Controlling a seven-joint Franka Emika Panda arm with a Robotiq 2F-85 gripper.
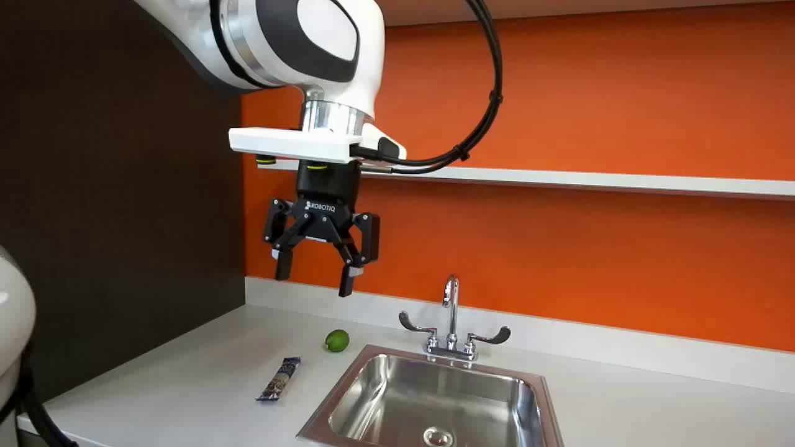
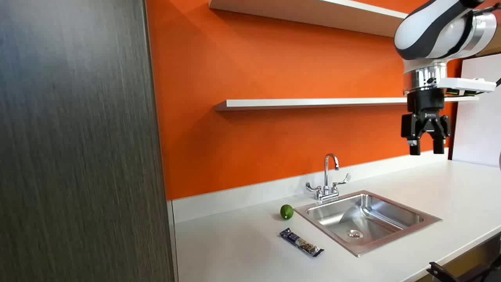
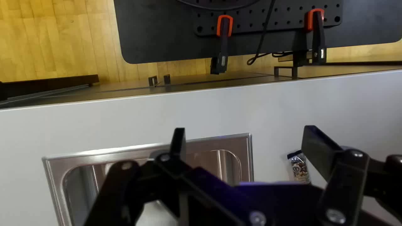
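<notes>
My gripper [image 1: 314, 282] hangs high above the counter with its two fingers spread and nothing between them. In exterior view 2 the gripper [image 2: 426, 151] is up at the right, well clear of the surface. A green lime [image 1: 336, 340] rests on the counter to the left of the sink, near the faucet. Closer to the front lies a snack bar in a dark wrapper [image 1: 279, 379], flat and apart from the lime. The wrist view shows the wrapped bar [image 3: 300, 167] partly covered by one finger; the lime cannot be seen there.
A steel sink [image 2: 397, 230] is set into the white counter, with a chrome faucet [image 1: 452, 313] behind it. A white shelf [image 1: 566, 177] runs along the orange wall. Dark panelling [image 1: 112, 186] bounds the left side. Counter to the sink's right is bare.
</notes>
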